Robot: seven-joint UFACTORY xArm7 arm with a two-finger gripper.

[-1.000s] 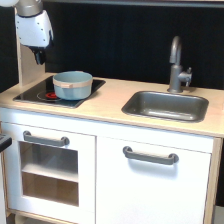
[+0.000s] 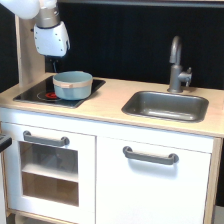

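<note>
A light blue-grey pot (image 2: pixel 73 88) with a pale band round its side stands upright on the black stovetop (image 2: pixel 46 97) at the left of the counter. Above the pot's left rear side hangs my gripper (image 2: pixel 57 67), its dark fingers pointing down from a white and grey hand. Those fingers are small and dark against the black wall, so how far apart they stand is unclear. Whether they touch the pot rim is also hard to make out.
A sink (image 2: pixel 166 106) with a dark faucet (image 2: pixel 179 66) is set into the right of the wooden counter (image 2: pixel 112 97). Bare counter lies between stove and sink. Below are a glass-fronted oven (image 2: pixel 50 189) and a white cabinet door (image 2: pixel 150 190), both with grey handles.
My gripper has moved right, from over the stove's left rear side to near the pot. The pot and the furniture look unmoved.
</note>
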